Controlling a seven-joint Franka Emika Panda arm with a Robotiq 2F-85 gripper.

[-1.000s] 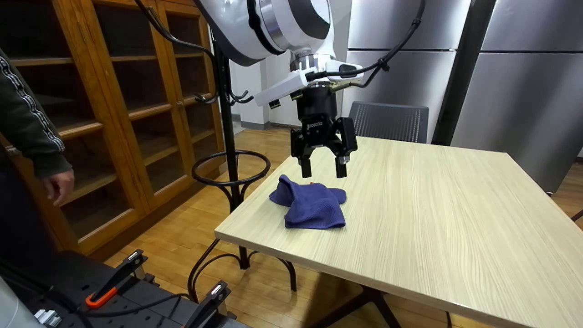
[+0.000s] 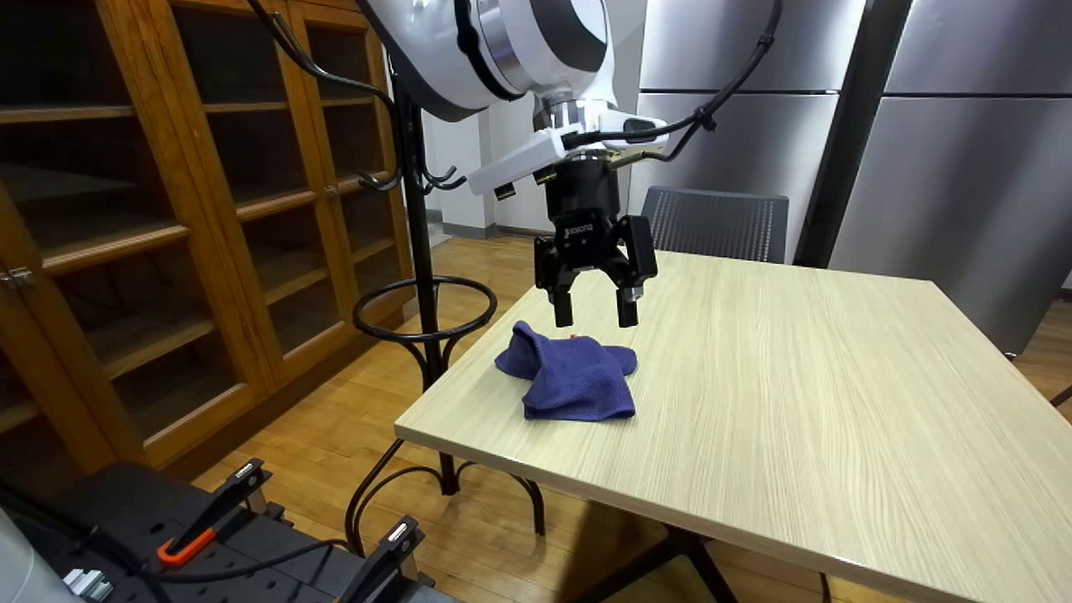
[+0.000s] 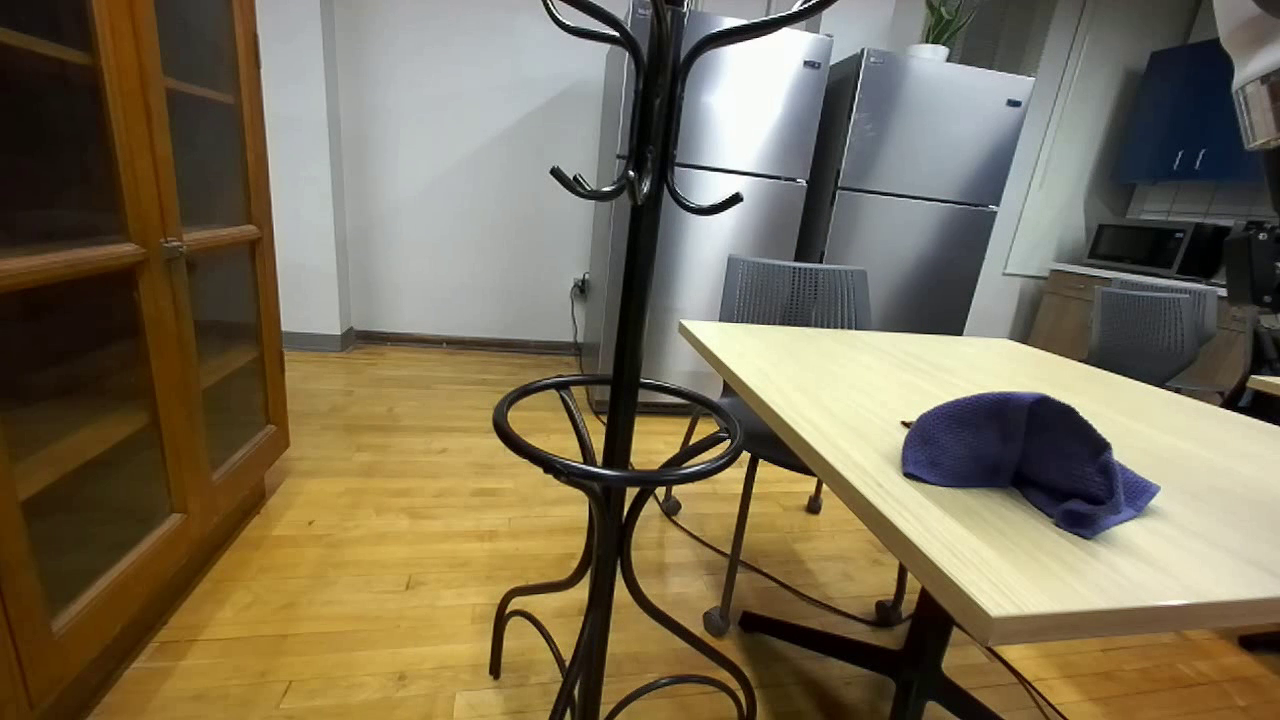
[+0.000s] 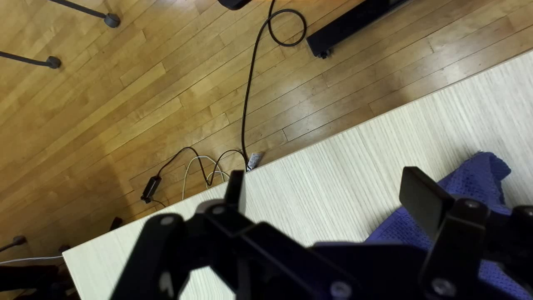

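A crumpled blue cloth (image 2: 580, 380) lies on the light wooden table (image 2: 804, 402) near its left corner. Exterior view 2 shows the same cloth (image 3: 1020, 450) humped up, with a small brown bit of something peeking out behind it. Above and slightly behind the cloth hangs my gripper (image 2: 595, 310), pointing down and open, its fingers apart with nothing between them. In the wrist view, one finger of the gripper overlaps part of the cloth (image 4: 474, 180); the other is over bare tabletop near the edge. The gripper does not appear to touch the cloth.
A black coat stand (image 3: 630, 300) rises close to the table's left side. A grey chair (image 2: 715, 223) stands behind the table. Most of the tabletop right of the cloth is clear. Cables (image 4: 247, 100) lie on the floor beyond the edge.
A person's arm and hand at the left of exterior view 1 have gone out of sight. My arm, gripper and the cloth look unmoved.
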